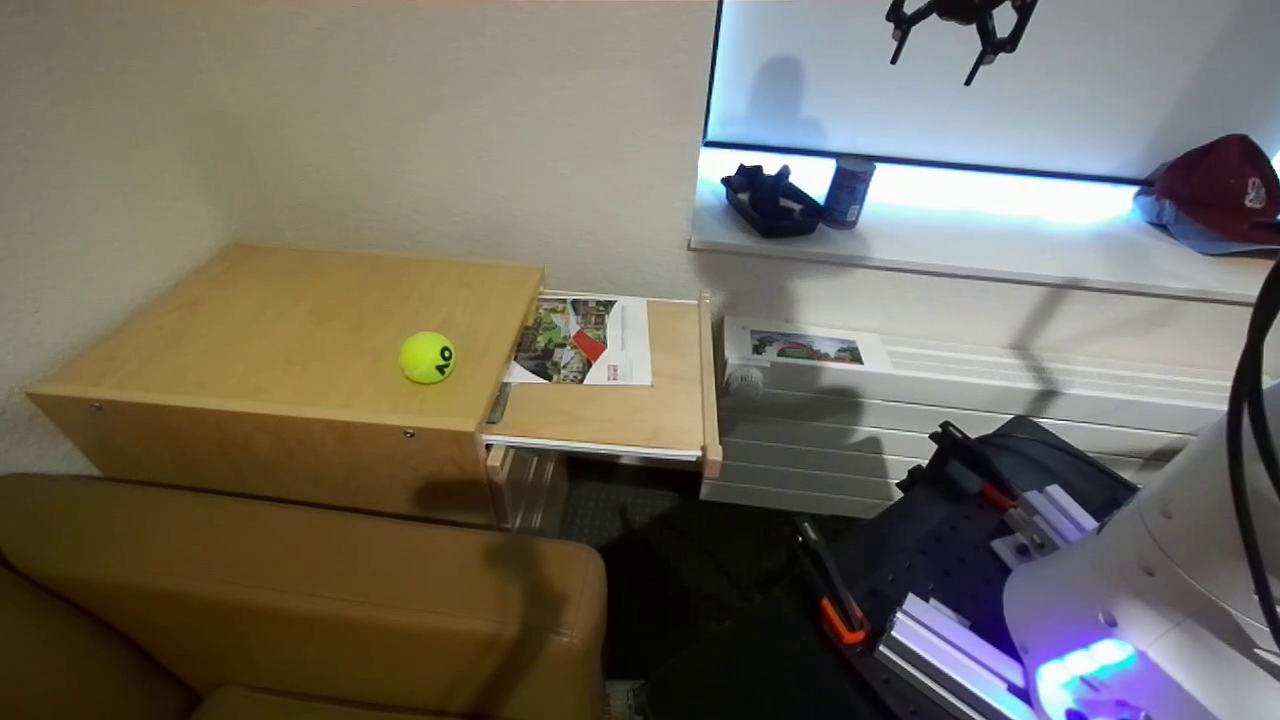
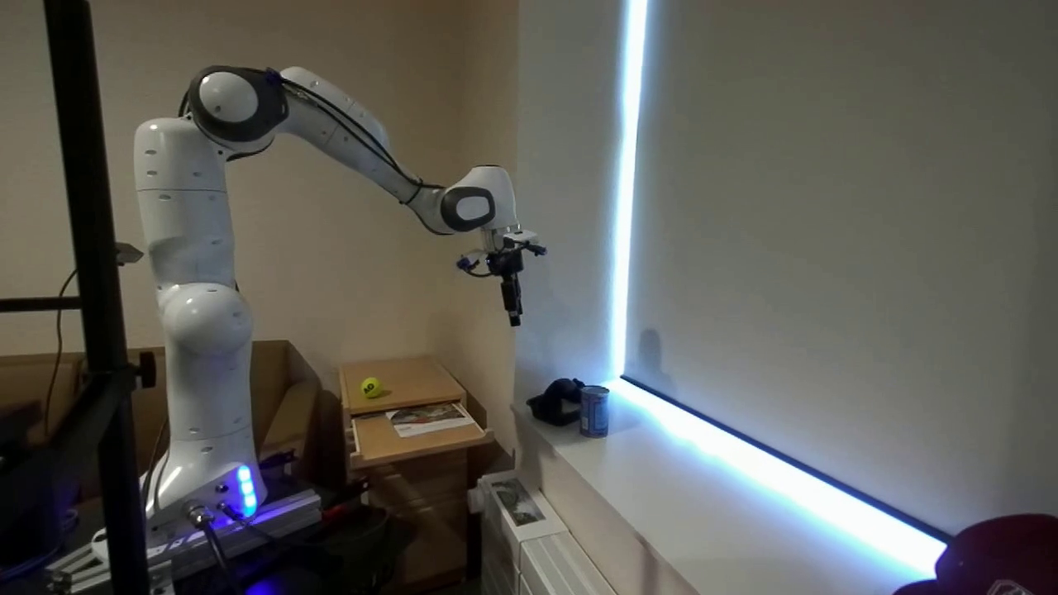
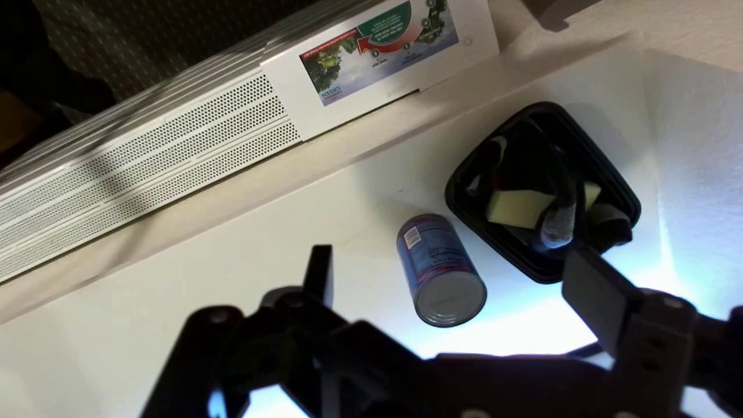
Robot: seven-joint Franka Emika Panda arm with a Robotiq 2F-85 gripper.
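High over the white windowsill (image 2: 635,496), my gripper (image 1: 933,72) stands open with nothing between its fingers. In the wrist view its fingertips (image 3: 320,275) are spread wide at either side of the frame. Well below them a blue can (image 3: 439,258) stands on the sill. Close beside the can is a black tray (image 3: 463,216) holding dark items and a pale yellow block (image 3: 519,209). A yellow-green ball (image 1: 427,358) rests on top of the wooden cabinet (image 1: 324,300). The cabinet's top drawer (image 1: 672,360) is pulled out, with a printed leaflet (image 1: 630,348) lying in it.
A dark red cap (image 1: 1221,180) sits at the sill's far end. Below the sill runs a white radiator (image 1: 1020,384) with a picture card on it. A brown sofa (image 1: 300,588) stands in front of the cabinet. The sill between can and cap is clear.
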